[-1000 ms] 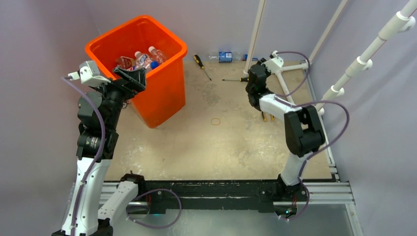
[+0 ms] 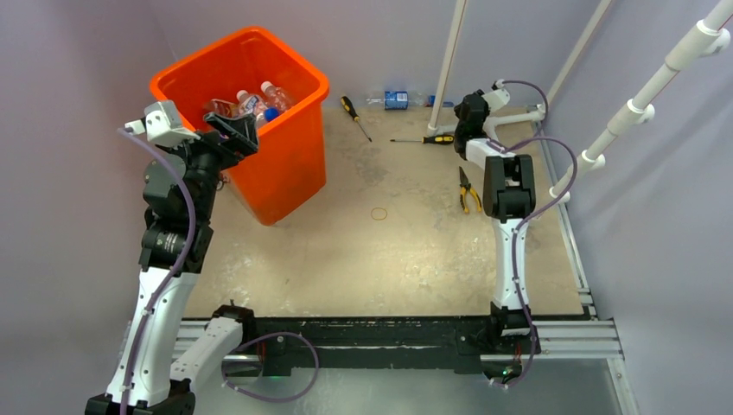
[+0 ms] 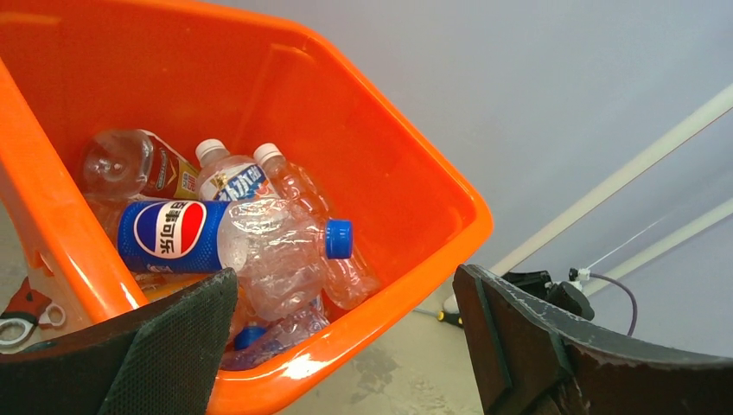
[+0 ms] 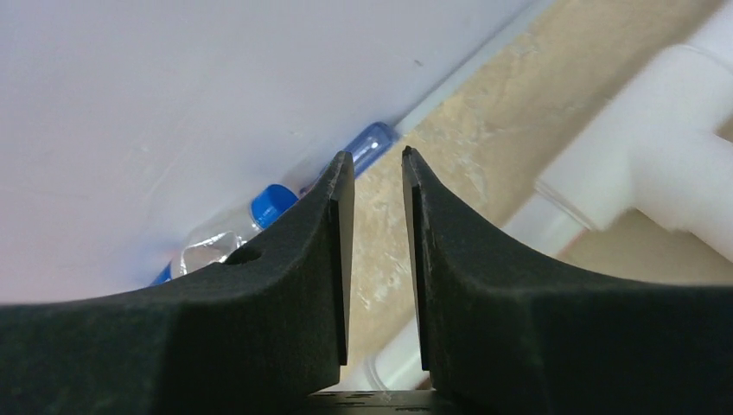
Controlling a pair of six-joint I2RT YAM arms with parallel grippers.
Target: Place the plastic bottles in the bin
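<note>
Several plastic bottles lie inside the orange bin (image 2: 290,177) at the back left; a bottle with a blue Pepsi label (image 3: 173,233) is on top. My left gripper stands open at the bin's rim, nothing between its fingers. Against the back wall lies a clear bottle with a blue label (image 2: 396,100); its blue cap (image 4: 273,204) shows left of my right gripper. The right fingers are part open with a narrow empty gap. Ahead of them, by the wall, is a small blue object (image 4: 370,145), partly hidden behind one finger.
White pipes (image 2: 449,65) stand at the back right, and a pipe joint (image 4: 622,147) is close beside the right gripper. Two screwdrivers (image 2: 350,110) and yellow-handled pliers (image 2: 468,192) lie on the table (image 2: 372,268), whose middle is mostly clear.
The right arm has swung straighter and its gripper has shifted right, uncovering the pliers and a screwdriver handle. My left arm has moved slightly right. The bottle by the wall has stayed put.
</note>
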